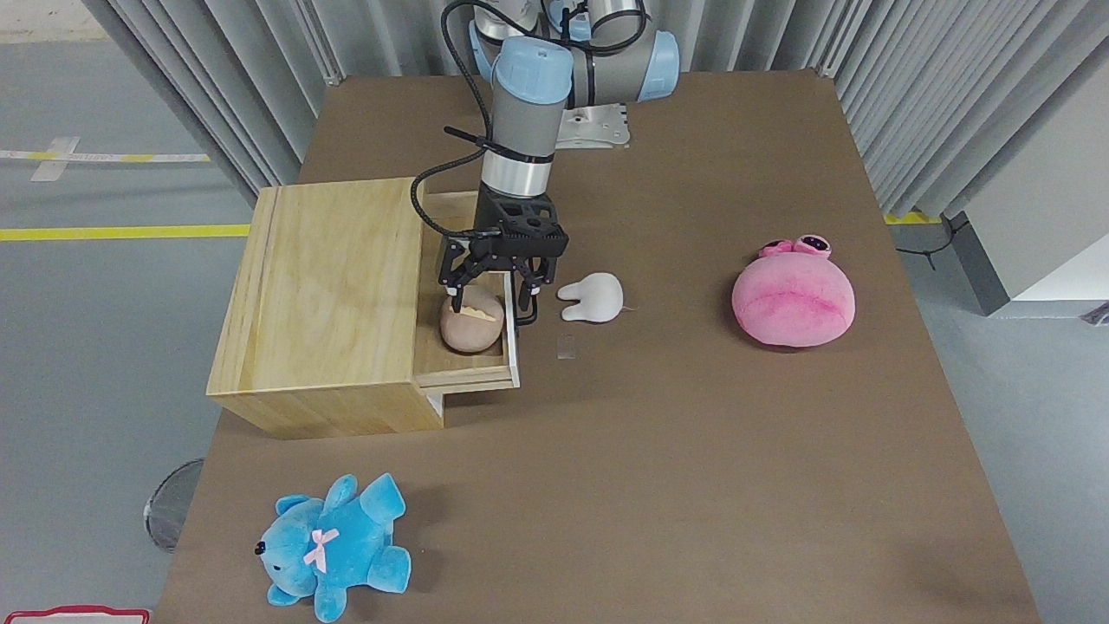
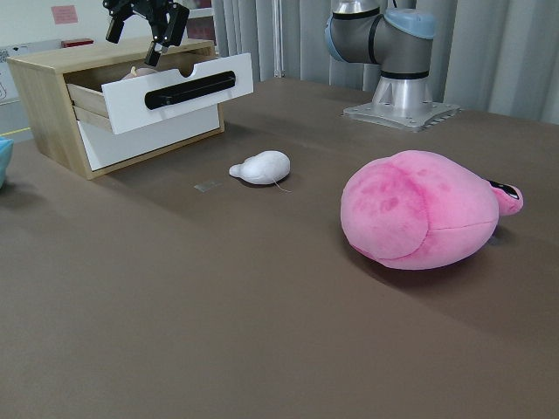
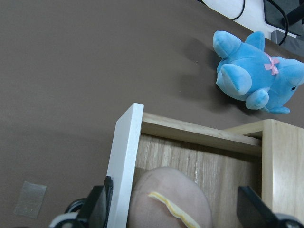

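Note:
My gripper (image 1: 493,302) stands open over the pulled-out drawer of the wooden cabinet (image 1: 312,291), its fingers straddling the drawer's white front (image 2: 134,112) near the black handle (image 2: 188,90). Inside the drawer lies a round beige object (image 1: 470,326) with a yellow strip on top, partly hidden in the left view. In the wrist view the white front (image 3: 124,161) rises between the fingers, beside that beige object (image 3: 168,199); whether a finger touches it I cannot tell.
A small white mouse toy (image 1: 594,296) lies right of the drawer, a pink plush (image 1: 792,301) farther right. A blue bear (image 1: 343,546) lies at the near left. The middle and near right of the table are clear.

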